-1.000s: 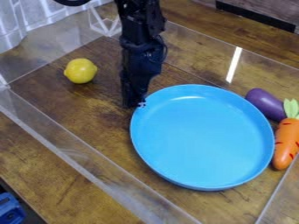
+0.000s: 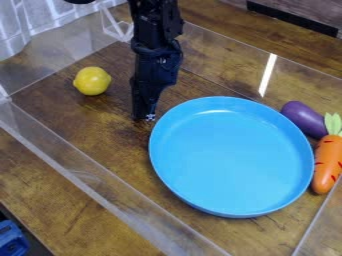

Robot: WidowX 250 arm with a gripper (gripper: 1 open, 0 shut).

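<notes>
My dark gripper [image 2: 147, 106] reaches down to the wooden table just left of the upper-left rim of a large blue plate [image 2: 230, 156]. It looks shut, though its fingertips are dark and hard to make out, and no object shows between them. A yellow lemon [image 2: 92, 81] lies on the table to the gripper's left.
A purple eggplant [image 2: 302, 118] and an orange carrot [image 2: 329, 160] lie along the plate's right side. A small blue object [image 2: 8, 238] is at the bottom-left edge. Bare table stretches at the lower left and behind the plate.
My gripper has shifted slightly to the left, away from the plate's rim. The plate, lemon and vegetables look unmoved.
</notes>
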